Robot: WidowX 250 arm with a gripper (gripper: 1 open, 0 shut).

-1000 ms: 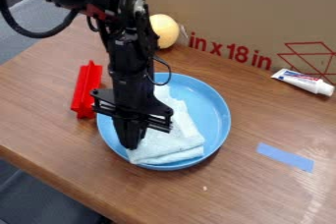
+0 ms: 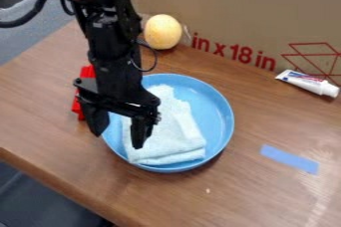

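Observation:
A blue plate (image 2: pixel 213 107) holds a folded pale cloth (image 2: pixel 180 136). My black gripper (image 2: pixel 120 129) hangs over the left part of the plate, open, its fingers beside the cloth. A red object (image 2: pixel 84 72) lies left of the plate, partly hidden behind my arm.
A yellow round object (image 2: pixel 163 32) stands at the back before a cardboard box (image 2: pixel 266 12). A toothpaste tube (image 2: pixel 308 83) lies at the back right. Blue tape (image 2: pixel 289 158) is on the wooden table, whose right part is mostly clear.
My gripper has moved left and slightly up from the cloth, now covering more of the red object.

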